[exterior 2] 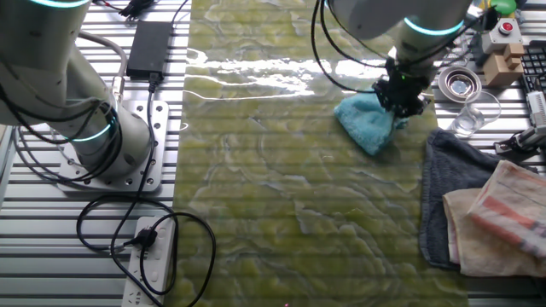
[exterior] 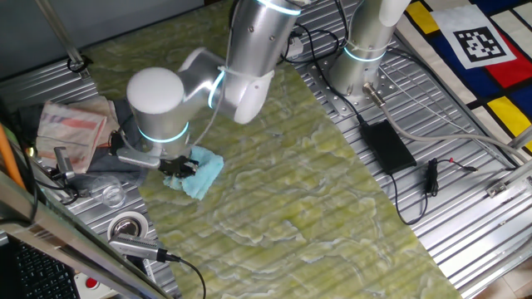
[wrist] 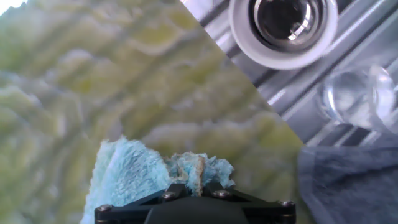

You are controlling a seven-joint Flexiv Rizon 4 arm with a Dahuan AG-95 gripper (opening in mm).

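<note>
A light-blue fluffy cloth (exterior: pixel 209 172) lies near the left edge of the green marbled mat (exterior: pixel 274 216), with my gripper (exterior: pixel 184 169) low over its edge. From the other side, the cloth (exterior 2: pixel 363 121) spreads out from under my gripper (exterior 2: pixel 399 101). In the wrist view the cloth (wrist: pixel 127 171) is bunched up at the fingertips, and a fold stands up between them. My gripper is shut on that fold. How far the rest of the cloth touches the mat is hard to tell.
Beside the mat stand a white-rimmed metal cup (wrist: pixel 283 31) and a clear glass (wrist: pixel 354 96). A dark grey towel (exterior 2: pixel 439 188) with a striped cloth (exterior 2: pixel 503 213) on it lies next to them. The mat's middle is clear.
</note>
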